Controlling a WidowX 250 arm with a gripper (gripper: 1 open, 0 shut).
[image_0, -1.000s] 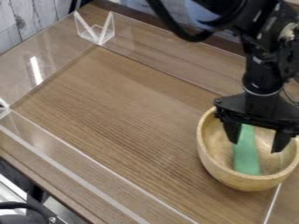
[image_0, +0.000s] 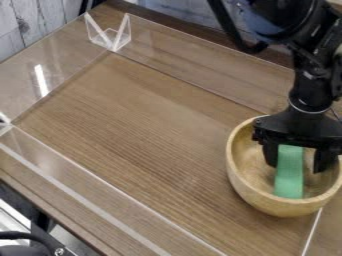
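A wooden bowl (image_0: 251, 185) sits at the right of the table. Inside it lies a green object (image_0: 289, 175), long and narrow. The black gripper (image_0: 297, 156) hangs over and into the bowl, its fingers around the upper part of the green object. Whether they touch it or grip it cannot be made out.
The wooden table (image_0: 134, 130) is clear in the middle and left. Clear plastic pieces (image_0: 114, 35) are at the back left and left edge. Dark cables lie at the lower left corner.
The gripper has shifted slightly in and over the bowl, its shape changing a little. The green object's upper end has moved slightly to the right since a second ago.
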